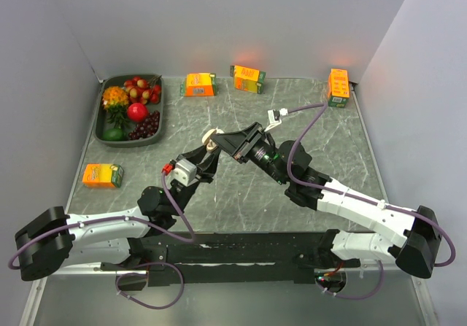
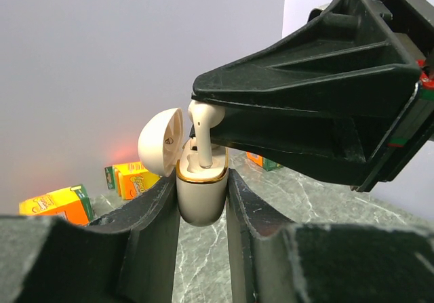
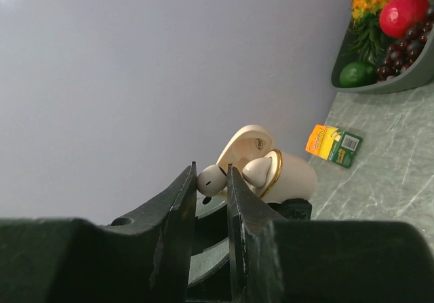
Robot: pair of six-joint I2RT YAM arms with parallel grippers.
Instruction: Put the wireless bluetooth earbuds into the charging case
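Note:
The white charging case [image 2: 201, 198], lid [image 2: 158, 142] open, is pinched upright in my left gripper. My right gripper is shut on a white earbud just above the case; in the left wrist view the earbud [image 2: 205, 120] has its stem down at the case's opening, and how deep it sits is hard to tell. Another white earbud shape [image 3: 258, 171] shows at the case's top in the right wrist view. In the top view both grippers meet over the middle of the table.
A grey tray [image 1: 127, 143] of fruit is at the back left. Several orange-yellow boxes [image 1: 198, 84] stand along the back and left. The marble table [image 1: 277, 107] is otherwise clear.

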